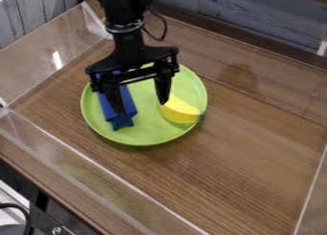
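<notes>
My black gripper (134, 81) is open and lowered over a green plate (132, 135), its fingers spread to either side. A blue object (120, 112) lies on the plate's left part, partly hidden beneath the left finger. A yellow banana-like piece (182, 110) rests on the plate's right part, just below the right finger. Whether either finger touches them cannot be told.
The wooden table (236, 162) is bare to the right of the plate and in front of it. Clear panels edge the table at the left. A dark cable shows at the bottom left corner.
</notes>
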